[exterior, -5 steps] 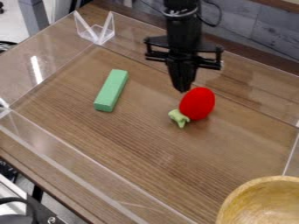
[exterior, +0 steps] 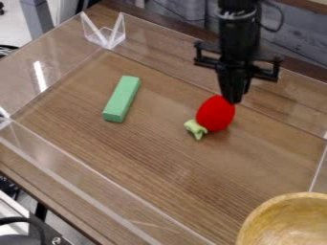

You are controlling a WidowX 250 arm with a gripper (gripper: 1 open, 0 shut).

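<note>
My black gripper (exterior: 230,98) hangs over a red pepper-like object with a green top (exterior: 216,114) on the wooden table (exterior: 153,172). The fingertips are just above or at its upper edge; whether they touch it is unclear. The gripper looks shut, with nothing visible between its fingers. A green block (exterior: 121,100) lies to the left.
A clear plastic holder (exterior: 105,31) stands at the back left. A yellow bowl (exterior: 288,225) is at the front right corner. The front middle of the table is clear. A dark wall edge runs along the back right.
The gripper has moved right, from left of the red object to above its upper right. The red object and green block look unmoved.
</note>
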